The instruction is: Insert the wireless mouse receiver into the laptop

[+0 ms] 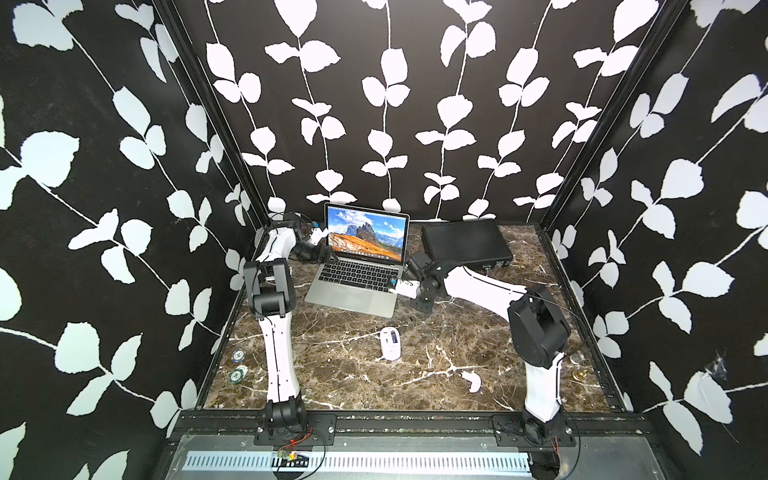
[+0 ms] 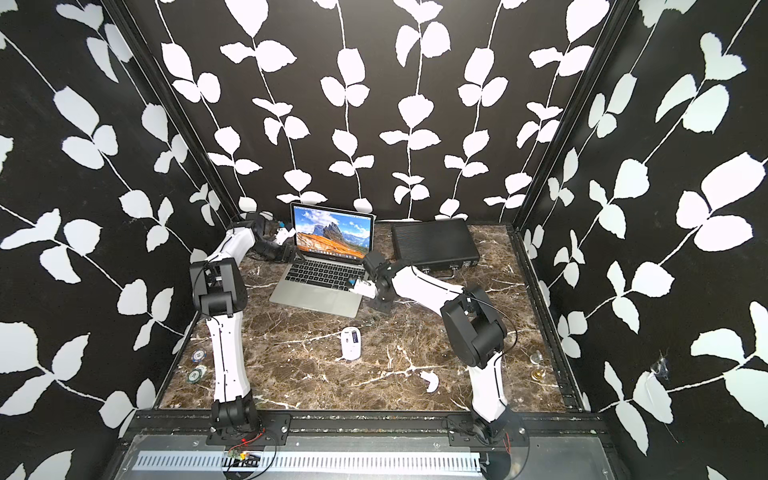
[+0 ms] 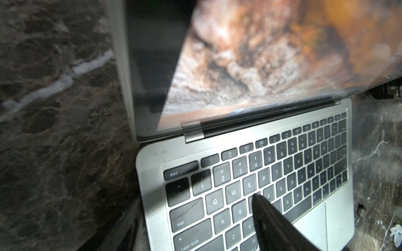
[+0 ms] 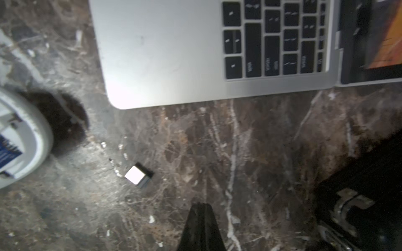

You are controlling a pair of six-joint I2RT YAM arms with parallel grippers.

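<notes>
The small receiver [image 4: 135,175], with a shiny metal face, lies loose on the marble table in the right wrist view, between the laptop's edge and the white mouse. My right gripper is shut with nothing between its fingers; the receiver lies apart from them, to their left in that view. The laptop [image 1: 352,299] stands lid up at the back middle, its screen lit. Over the left end of its keyboard, my left gripper is open and empty, one finger on either side in the left wrist view.
A white mouse [image 1: 390,342] lies in front of the laptop, its underside showing. Near the right front is a white curved piece [image 1: 472,381], perhaps its cover. A black case [image 1: 465,243] stands right of the laptop. Small round items [image 1: 238,373] lie at the left. The front middle is mostly bare.
</notes>
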